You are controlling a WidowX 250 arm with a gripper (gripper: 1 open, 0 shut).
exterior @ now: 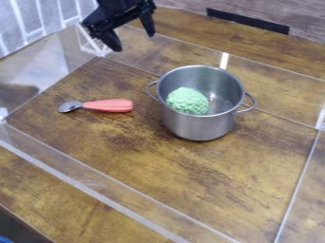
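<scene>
My black gripper (131, 34) hangs at the top left, above the back of the table, with its fingers apart and nothing seen between them. Below it and to the right, a steel pot (200, 123) with two side handles stands on the wooden surface. A light green bumpy object (187, 99) lies inside the pot. To the left of the pot lies a tool with a pink handle (109, 105) and a small metal head (68, 106).
Clear plastic edging runs around the brown wooden table (152, 180). The front and right of the surface are bare. A grey-and-white brick-patterned backdrop stands at the top left, behind the edging.
</scene>
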